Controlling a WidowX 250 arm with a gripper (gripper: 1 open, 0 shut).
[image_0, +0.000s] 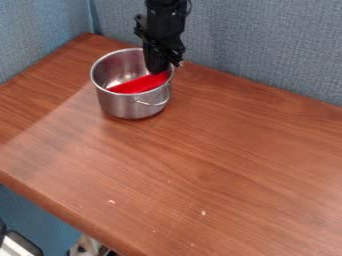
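Note:
A steel pot (131, 103) with a wire handle stands on the wooden table near the back left. A red object (138, 84) lies inside it. My black gripper (158, 67) hangs over the pot's back right rim, its tips at or just inside the opening, close above the red object. Whether it is open or shut, and whether it touches the red object, I cannot tell.
Blue-grey padded walls (261, 50) line the back and left of the table. The table (241, 170) is bare to the right and in front of the pot.

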